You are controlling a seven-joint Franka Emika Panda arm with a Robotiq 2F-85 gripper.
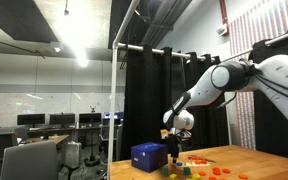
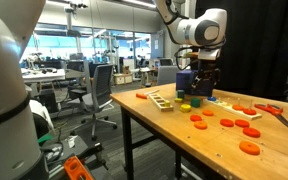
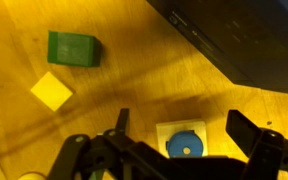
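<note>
In the wrist view, my gripper is open, its two dark fingers wide apart. Between and just beyond them lies a pale wooden square with a round blue piece point(image 3: 185, 145) on top, untouched as far as I can tell. A green block point(image 3: 74, 49) and a yellow square point(image 3: 52, 91) lie on the table to the upper left. At upper right in that view is a large dark box, which shows as the blue box point(image 1: 149, 156) from outside. The gripper hangs close beside that box, low over the table.
Several orange and red discs point(image 2: 250, 148) are scattered over the wooden table point(image 2: 174, 125). A slotted wooden piece point(image 2: 162, 101) lies near its left side. A pair of red-handled scissors point(image 2: 275, 112) rests at the right. The box is the nearest tall obstacle.
</note>
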